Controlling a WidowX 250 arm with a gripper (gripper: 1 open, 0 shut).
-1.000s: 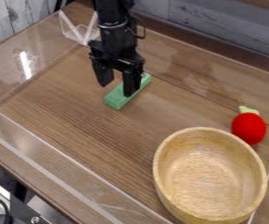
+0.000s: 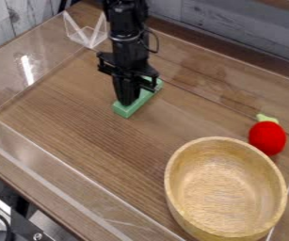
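Note:
The black robot arm (image 2: 128, 47) comes down from the top of the view, and its gripper (image 2: 132, 98) is low over a green block (image 2: 128, 107) on the wooden table. The fingers look drawn close together over the middle of the block, hiding part of it; whether anything is between them is not visible.
A pale wooden bowl (image 2: 225, 188) fills the lower right. A red object with a pale green top (image 2: 267, 139) lies at the right. The left and middle of the table (image 2: 72, 141) are largely clear. A cable shows at the lower left.
The gripper's fingers have come from spread apart on either side of the block to close together over it. The green block looks about where it was.

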